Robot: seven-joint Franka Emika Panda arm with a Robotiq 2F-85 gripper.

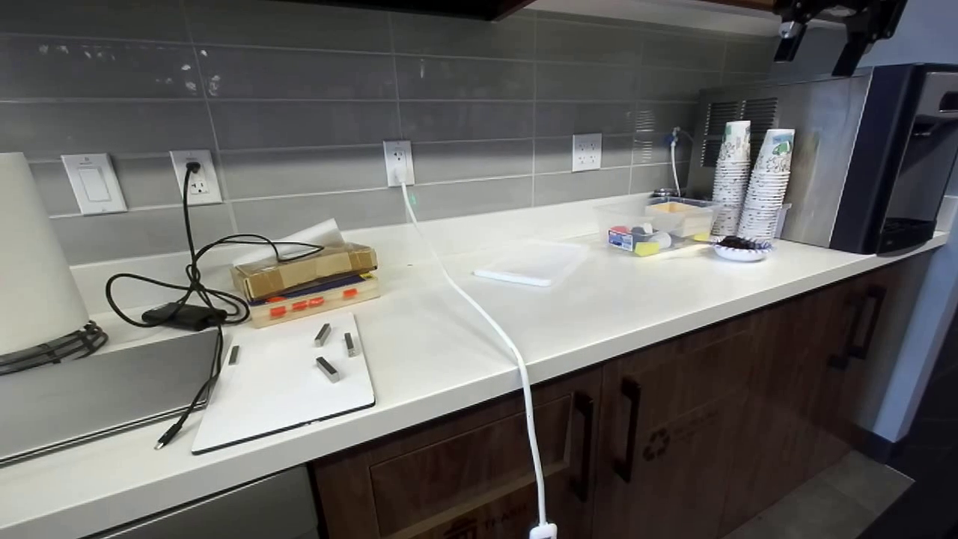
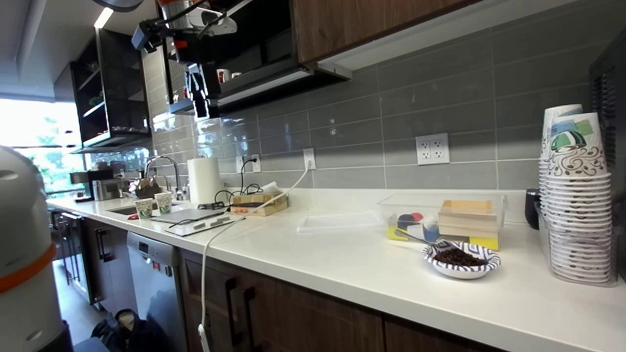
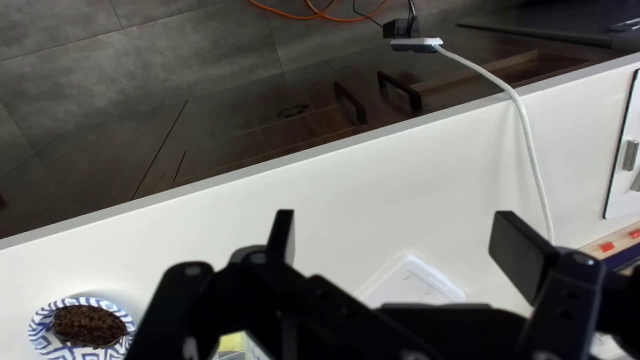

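High above the counter hangs my gripper, its two fingers wide apart and nothing between them. It is also partly visible at the top right of exterior view 1 [image 1: 822,54]. Beneath it on the white counter [image 2: 328,246] lies a flat white lid [image 3: 411,282]. A patterned paper bowl [image 2: 463,270] holds dark brown bits, with a fork [image 2: 411,236] leaning on its rim. Behind the bowl stands a clear plastic bin [image 2: 499,211] with assorted items. Several short metal bars [image 1: 328,368] rest on a white board [image 1: 269,404] at the counter's other end.
Stacked paper cups [image 1: 772,180] stand beside a steel dispenser [image 1: 853,162]. A white power cord [image 1: 485,314] crosses the counter and hangs over its front edge. Boxes [image 1: 305,274], a black cable [image 1: 190,260] and a paper towel roll [image 1: 36,251] occupy the left. Mid-counter is mostly clear.
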